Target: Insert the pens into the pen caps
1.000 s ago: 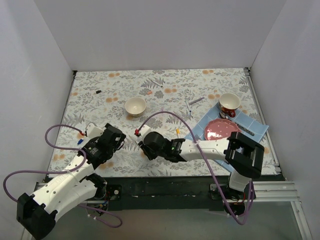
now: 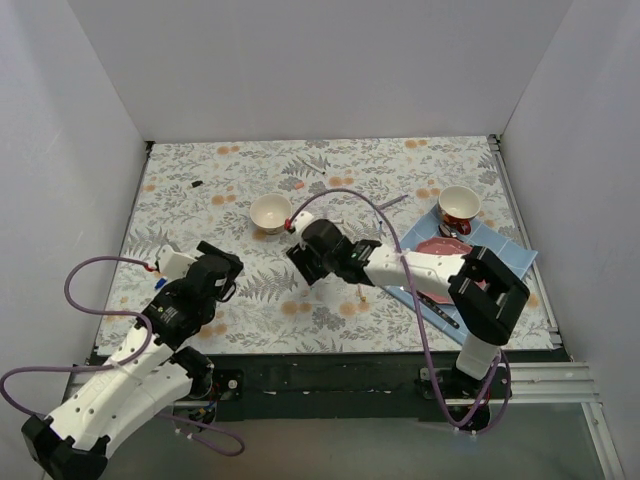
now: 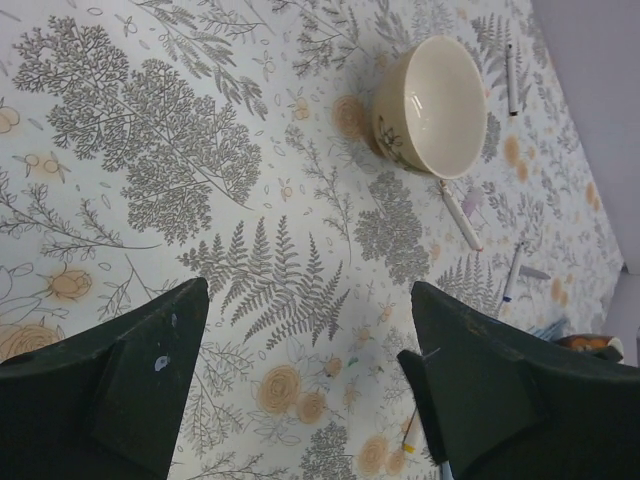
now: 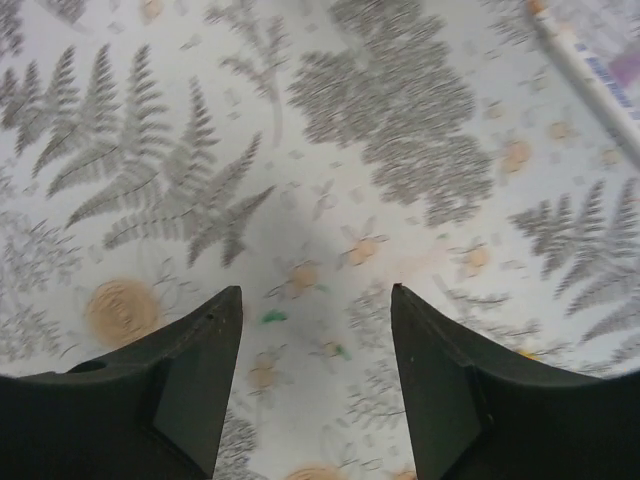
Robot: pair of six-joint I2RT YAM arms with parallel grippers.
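Note:
Both grippers hang open above the patterned cloth, nothing between their fingers: the left [image 2: 228, 268] at left, the right [image 2: 303, 264] near the middle. In the left wrist view, one white pen [image 3: 460, 215] lies beside the bowl, another pen [image 3: 512, 80] beyond it, and a blue-tipped pen [image 3: 513, 272] close to a grey piece [image 3: 534, 272]. A white pen [image 4: 590, 80] crosses the upper right corner of the right wrist view, away from the fingers. From the top, a small black piece [image 2: 197, 183], perhaps a cap, lies far left. A blue piece [image 2: 160, 284] is partly behind the left arm.
A cream bowl [image 2: 270, 212] stands at the back middle. On the right, a blue cloth bears a cup [image 2: 459, 204], cutlery and a pink plate [image 2: 437, 249], with the right arm partly over it. The back left is mostly clear.
My right gripper moved back and slightly right, farther from the front edge. The left gripper has shifted slightly left. Pens near the middle are now covered by the right arm.

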